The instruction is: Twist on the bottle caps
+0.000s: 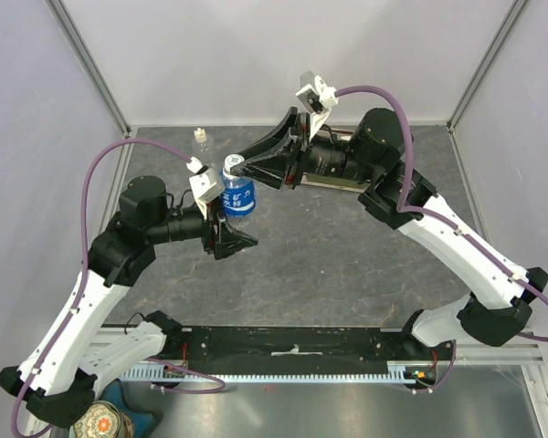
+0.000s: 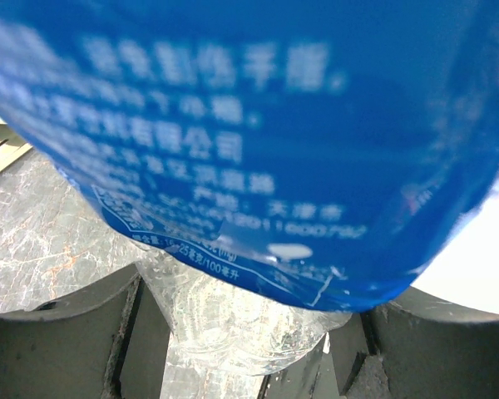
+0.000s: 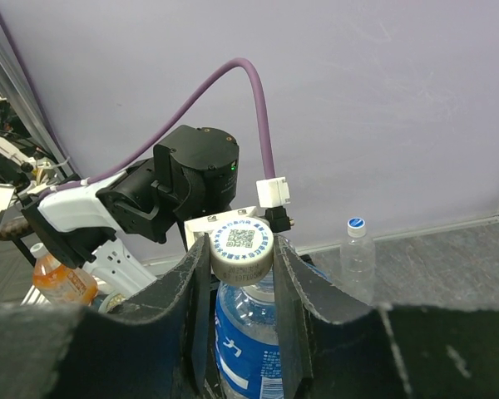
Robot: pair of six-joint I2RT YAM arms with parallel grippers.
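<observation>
My left gripper is shut on a clear bottle (image 1: 239,198) with a blue label, gripping it near its base; the label fills much of the left wrist view. Over the bottle's top, my right gripper is shut on a white cap (image 3: 242,241) printed with a square code. Beneath and slightly behind that cap, part of the bottle's neck (image 3: 262,288) shows in the right wrist view. The cap hides the mouth, so whether it sits on the thread cannot be told.
A second clear bottle (image 3: 358,262), wearing a blue-and-white cap, stands upright at the back left of the grey table. Behind the right arm lies a wooden-edged tray (image 1: 333,182), mostly covered. The table's middle and right are clear.
</observation>
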